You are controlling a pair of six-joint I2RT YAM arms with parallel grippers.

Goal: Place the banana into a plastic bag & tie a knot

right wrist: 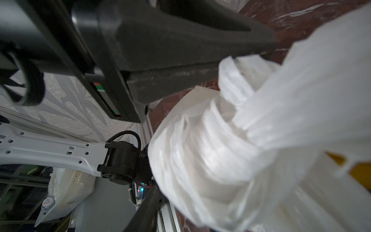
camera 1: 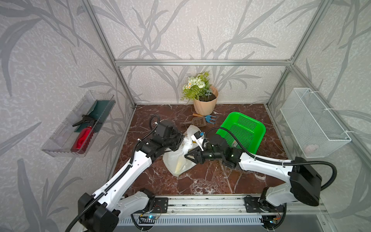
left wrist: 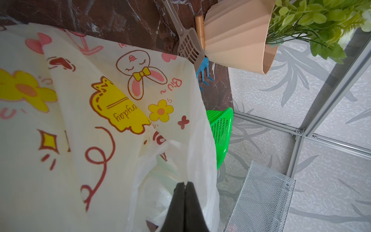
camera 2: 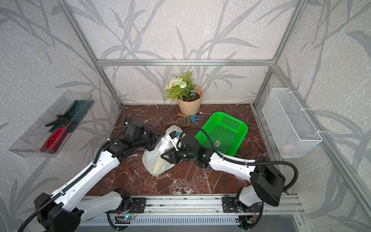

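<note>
A white printed plastic bag (camera 1: 174, 162) lies mid-table, with a pale yellow shape, likely the banana (camera 1: 179, 165), showing through it. In the right wrist view its twisted, knotted plastic (right wrist: 216, 154) fills much of the frame. My left gripper is shut at the bag, its fingertips against the plastic; whether any is pinched between them is unclear. My right gripper (camera 1: 190, 155) is open beside the knotted part; in the right wrist view one dark finger stands just above the plastic.
A green basket (camera 1: 255, 131) sits at right. Behind the bag are a spatula (camera 1: 199, 121), blue fork (camera 1: 210, 119) and flowerpot (camera 1: 204, 106). A clear bin (camera 1: 58, 145) and white wire basket (camera 1: 313, 127) hang on the side walls.
</note>
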